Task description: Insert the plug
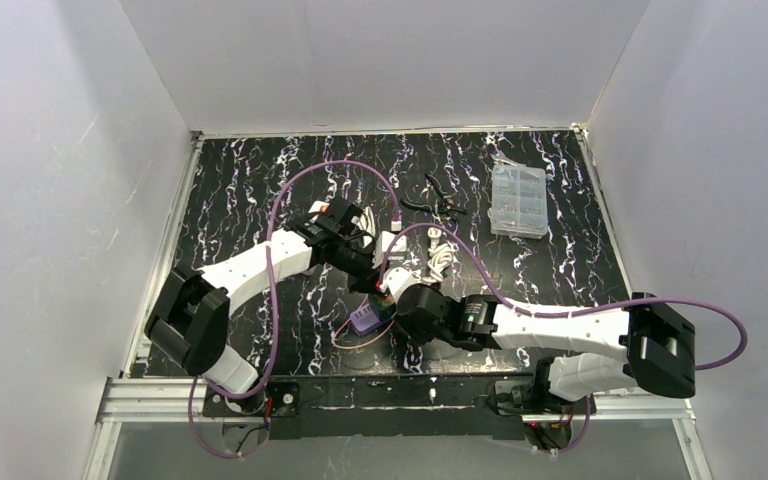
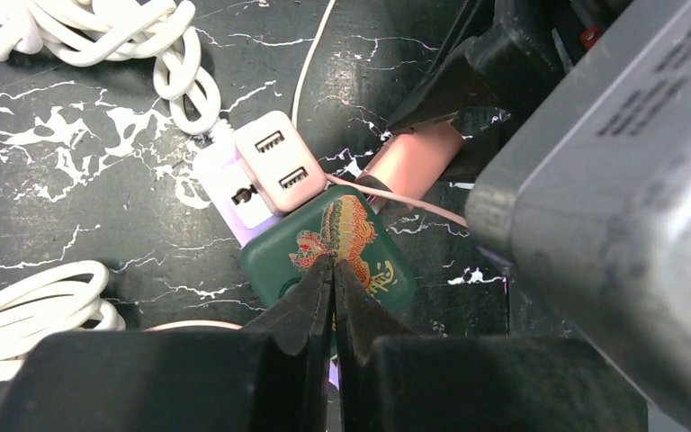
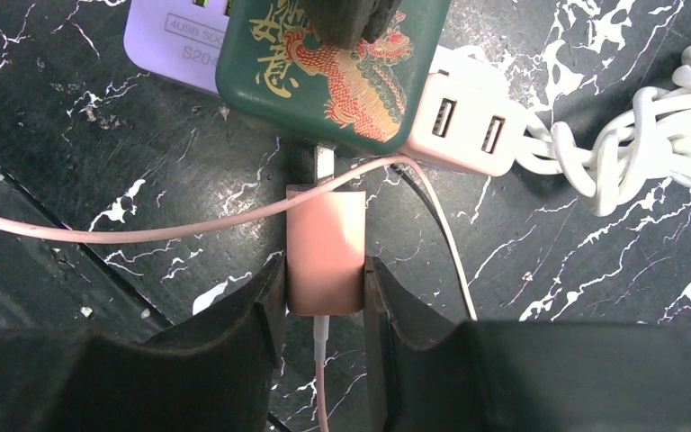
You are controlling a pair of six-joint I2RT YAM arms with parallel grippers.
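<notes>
A pink plug body [image 3: 326,252] is held in my right gripper, shut on it, its cable running back between the fingers. Its metal tip [image 3: 324,162] meets the lower side of a green box with a gold-and-red dragon [image 3: 351,99]; whether it is inserted I cannot tell. A pink two-port USB block [image 2: 281,162] and a purple power strip [image 3: 171,45] adjoin the green box. My left gripper is shut, its fingertips over the green box, nothing visible between them.
Coiled white cables [image 2: 36,315] lie around the strip, and a thin pink cable crosses the plug. Pliers [image 1: 438,205] and a clear organiser box [image 1: 518,198] stand at the back right. Both arms crowd the centre.
</notes>
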